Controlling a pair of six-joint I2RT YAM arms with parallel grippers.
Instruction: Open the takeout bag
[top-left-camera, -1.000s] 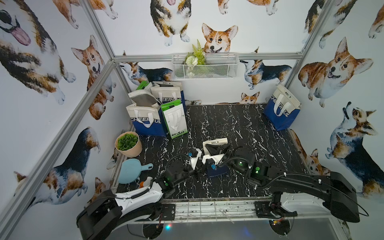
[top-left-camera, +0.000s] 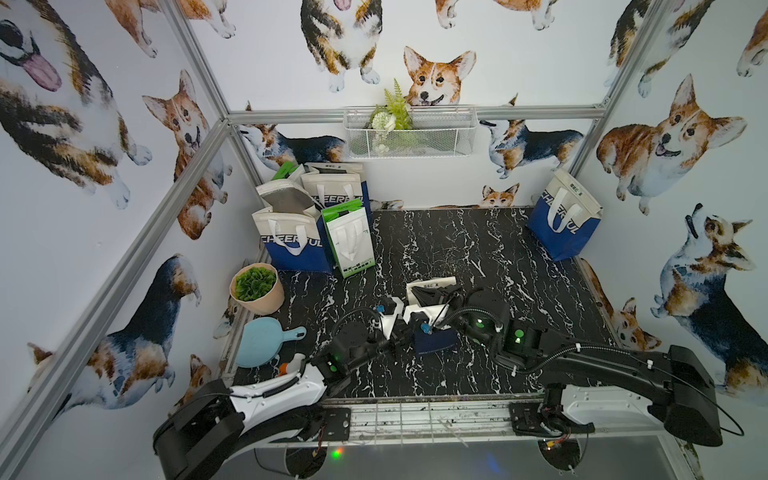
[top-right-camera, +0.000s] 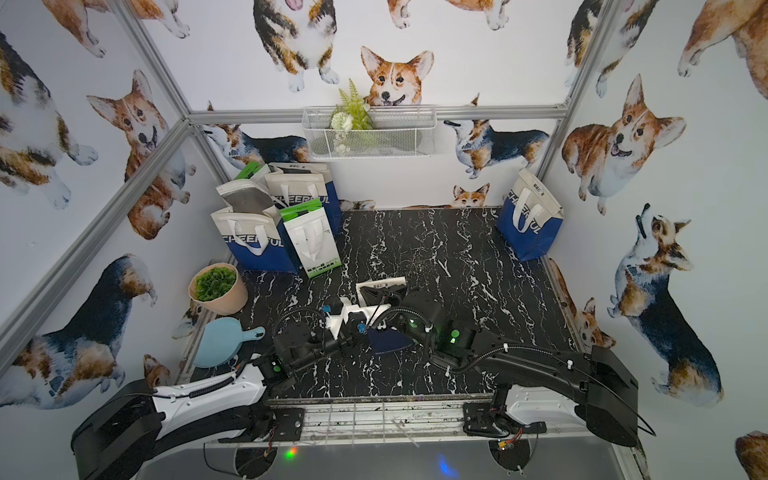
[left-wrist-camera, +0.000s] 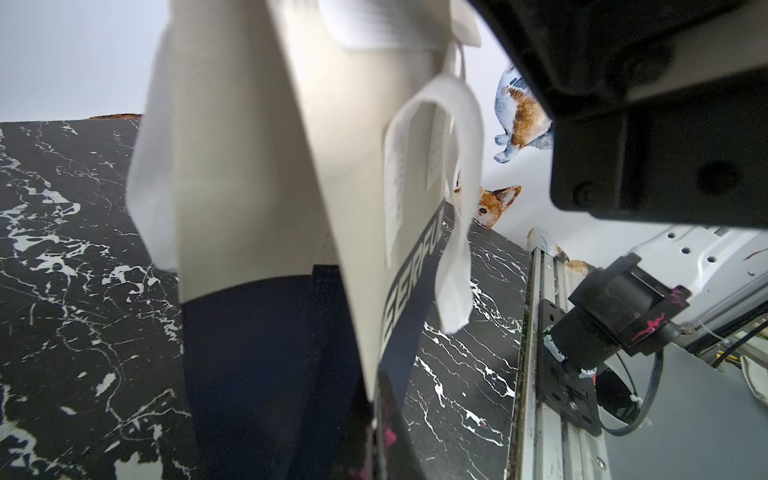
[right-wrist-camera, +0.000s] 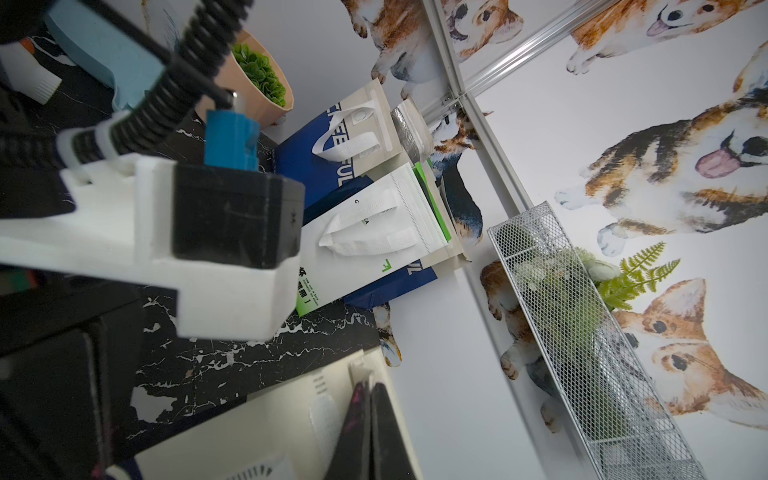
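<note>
A cream and navy takeout bag (top-left-camera: 434, 338) stands at the front centre, largely hidden by both arms in the top views. In the left wrist view its folded side, white handle (left-wrist-camera: 456, 272) and lettering show, with my left gripper shut against the side panel's lower cream edge; whether it pinches the edge is unclear. In the right wrist view my right gripper is shut at the bag's cream top edge (right-wrist-camera: 264, 416), apparently on a thin part of it, though the fingertips are partly hidden.
Several bags (top-left-camera: 292, 248) stand at the back left, another bag (top-left-camera: 560, 224) at the back right. A potted plant (top-left-camera: 256, 284) and a blue board (top-left-camera: 260, 340) lie left. A wire basket (top-left-camera: 436, 140) hangs on the back wall. The back middle of the counter is clear.
The right arm has moved very slightly rightward at the bag; the left arm and everything else look unchanged.
</note>
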